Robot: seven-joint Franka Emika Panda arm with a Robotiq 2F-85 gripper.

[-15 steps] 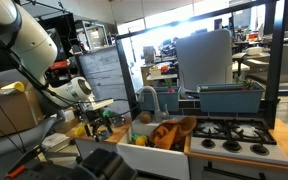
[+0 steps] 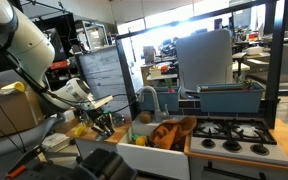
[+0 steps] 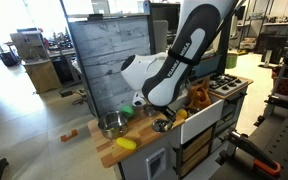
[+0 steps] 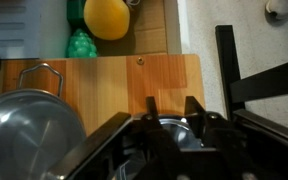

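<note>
In the wrist view my gripper points down with its two dark fingers apart. A shiny round pot lid (image 4: 134, 165) lies below it, partly covered by the gripper body. In exterior view 2 the gripper (image 3: 167, 113) is just over the small silver pot lid (image 3: 162, 126) on the wooden counter (image 3: 134, 158). A larger steel pot (image 4: 29, 140) with a loop handle stands to the left in the wrist view.
A sink compartment at the wrist view's top holds a yellow item (image 4: 106, 18) and a green bumpy one (image 4: 81, 46). Another yellow item (image 3: 126, 143) lies near the counter's front. A dark bar (image 4: 269, 82) stands to the right. Bare wood (image 4: 109, 85) shows between pot and lid.
The arm's white upper part has tilted a little and the gripper has shifted slightly over the same counter corner. The other things look unmoved.
</note>
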